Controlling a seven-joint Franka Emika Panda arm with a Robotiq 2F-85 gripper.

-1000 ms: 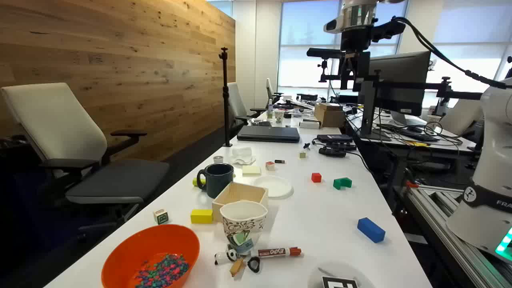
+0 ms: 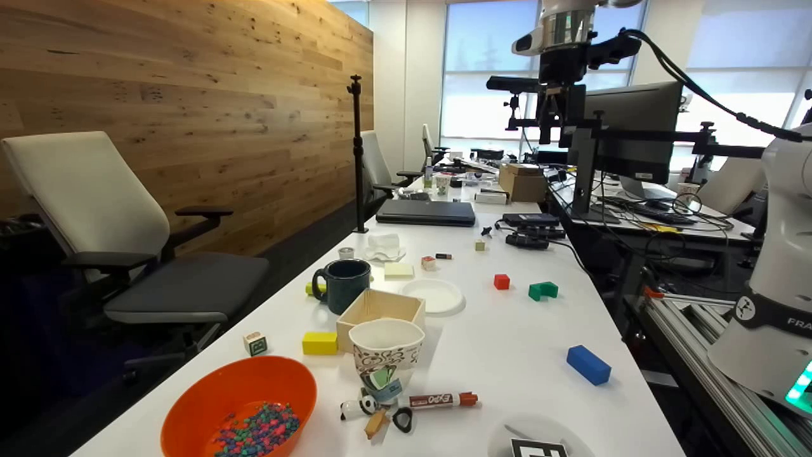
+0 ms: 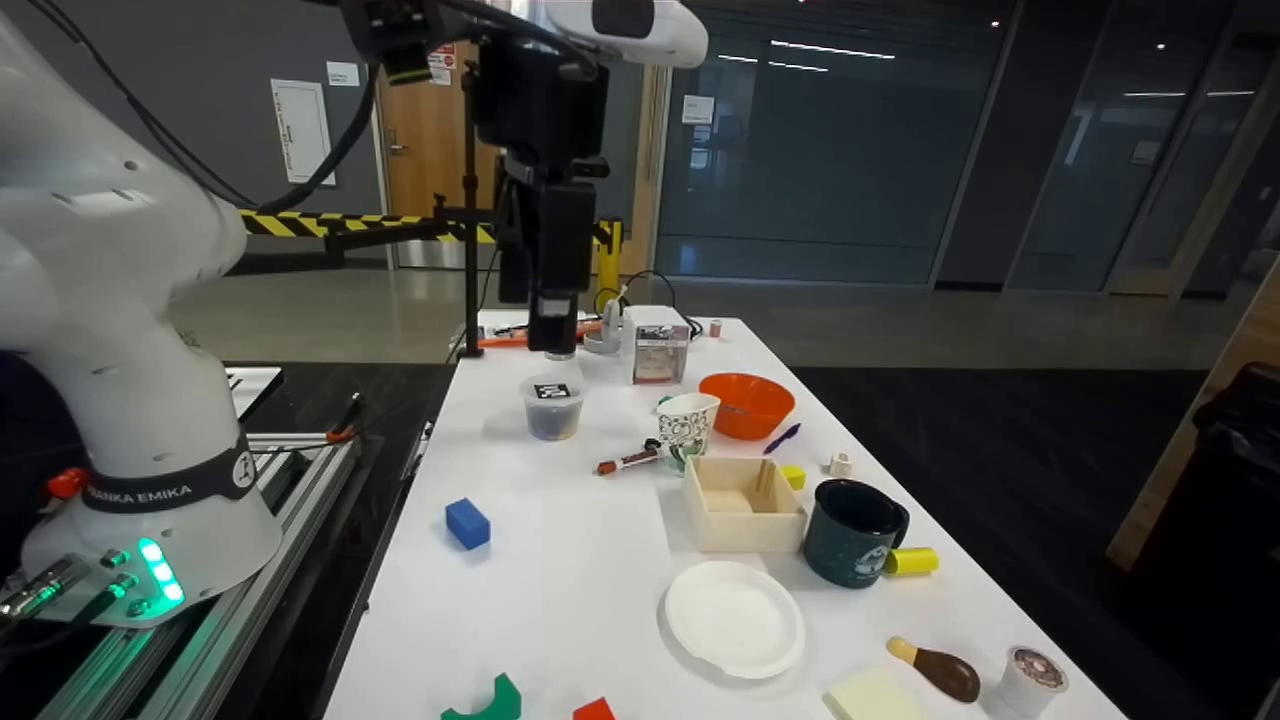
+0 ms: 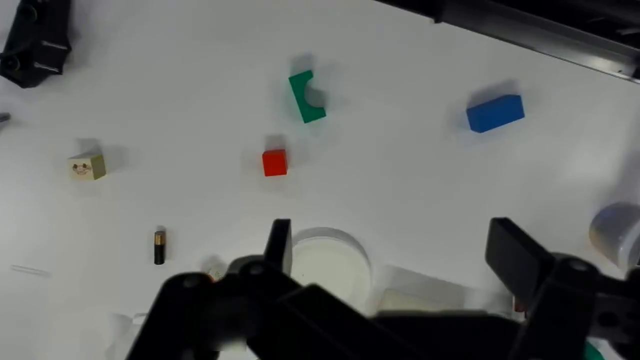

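Note:
High above the white table hangs my gripper, its two fingers wide apart and nothing between them in the wrist view. Below it lie a red cube (image 4: 274, 162), a green arch block (image 4: 304, 99) and a blue block (image 4: 495, 113), each on bare tabletop. A white plate (image 3: 734, 618) sits beside a light wooden box (image 3: 746, 504); both are partly covered by the gripper in the wrist view. Next to the box stands a dark mug (image 3: 854, 532). No object touches the fingers.
An orange bowl (image 2: 240, 407) holds small colourful pieces. A patterned paper cup (image 2: 386, 350), a red marker (image 2: 443, 400) and a yellow block (image 2: 320, 343) crowd round the box. A lidded clear tub (image 3: 553, 408) stands apart. Around the blue block the table is clear.
The arm hangs in nearly the same place as a second ago, with at most a very slight shift. Objects on the table have not moved.

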